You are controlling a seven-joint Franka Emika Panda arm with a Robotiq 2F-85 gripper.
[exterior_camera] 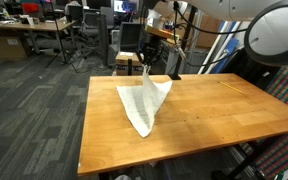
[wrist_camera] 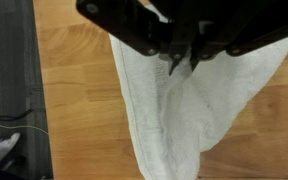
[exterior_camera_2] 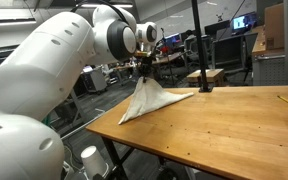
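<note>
A white cloth [exterior_camera: 137,107] lies partly on the wooden table, with one part lifted into a peak. At the top of that peak, my gripper [exterior_camera: 146,68] is shut on the cloth. From the other side, the cloth [exterior_camera_2: 152,97] rises to my gripper [exterior_camera_2: 142,74] above the table's far left portion. In the wrist view the cloth [wrist_camera: 199,110] hangs in folds below my gripper, its fabric bunched between the dark fingers. The lower edges of the cloth rest on the tabletop.
The wooden table [exterior_camera: 199,125] is mostly bare to the right and front. A thin yellow stick [exterior_camera: 233,87] lies near its far right side. A dark post [exterior_camera_2: 200,50] stands behind the table. Chairs and desks are beyond.
</note>
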